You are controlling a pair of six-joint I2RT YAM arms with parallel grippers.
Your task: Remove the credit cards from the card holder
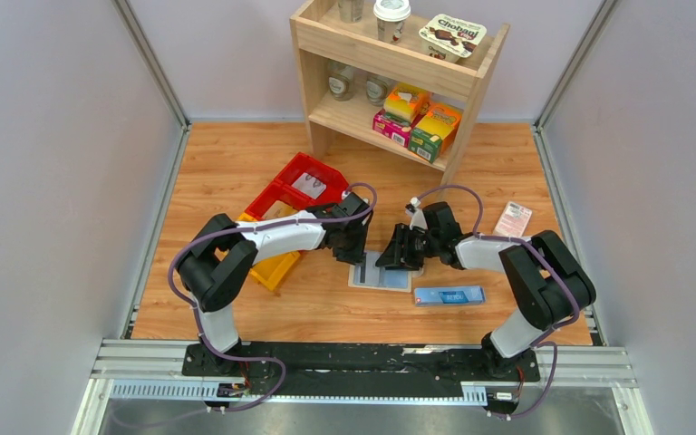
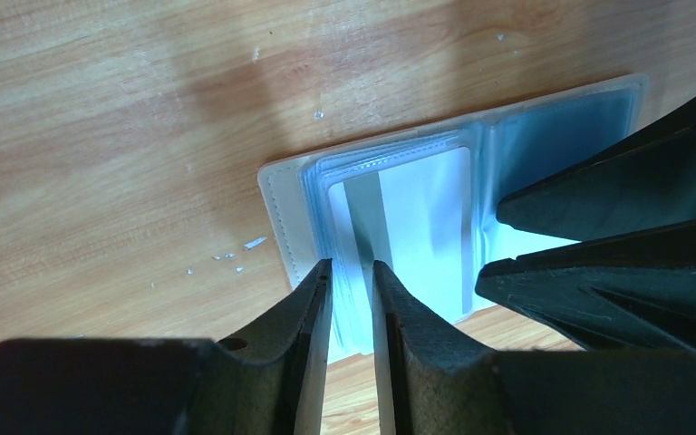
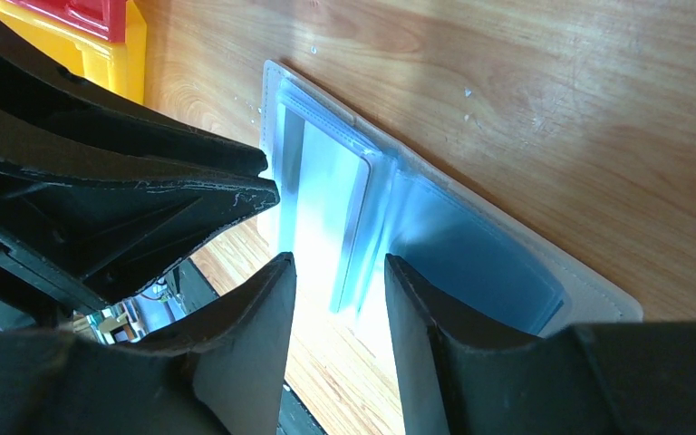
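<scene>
The card holder [image 1: 397,280] lies spread open on the table, with clear bluish sleeves. In its left half sits a white card [image 2: 426,227] with a grey stripe, inside a sleeve. My left gripper is part open, its fingertips at the outer edge of that sleeve stack; no card shows gripped between them. My right gripper is open over the middle of the holder, one fingertip by the card's inner edge and the other by the blue right half [image 3: 471,249]. From above, both grippers hide part of the holder.
A light-blue box [image 1: 449,296] lies close by on the right front. Red bins [image 1: 301,181] and a yellow bin [image 1: 275,269] stand on the left. A wooden shelf [image 1: 390,54] is behind, and a pink card pack [image 1: 513,219] lies far right.
</scene>
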